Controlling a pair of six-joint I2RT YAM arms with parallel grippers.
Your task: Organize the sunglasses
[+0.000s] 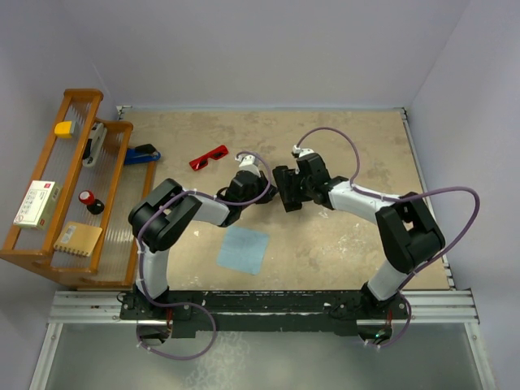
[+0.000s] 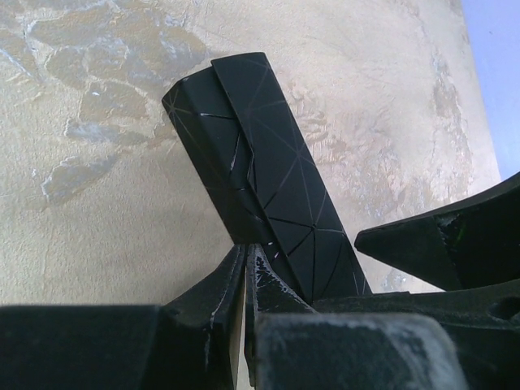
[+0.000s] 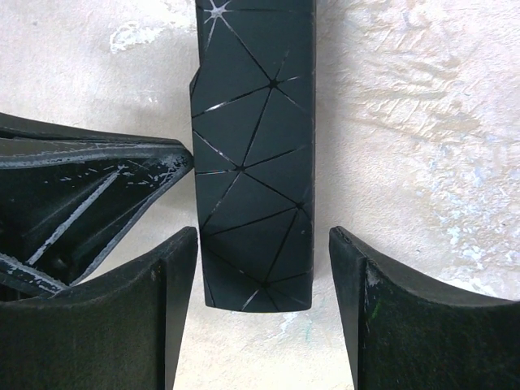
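Note:
A black folding glasses case (image 1: 287, 203) with a faceted pattern lies shut on the table between my two arms. The red sunglasses (image 1: 209, 158) rest behind the left arm, and a light blue cloth (image 1: 243, 249) lies flat in front of it. My left gripper is shut, its tips against or very near the case's long side; nothing shows between them. Seen from the right wrist, my right gripper stands open, one finger (image 3: 180, 264) on each side of the case's near end, with a small gap on the right.
On the left, a wooden shelf (image 1: 111, 215) carries a white box (image 1: 37, 203), a notebook (image 1: 79, 238), a red-and-black item (image 1: 91, 201), a stapler (image 1: 94, 145) and a yellow item (image 1: 65, 129). A blue item (image 1: 142, 154) is beside them. Table space is free at the right and back.

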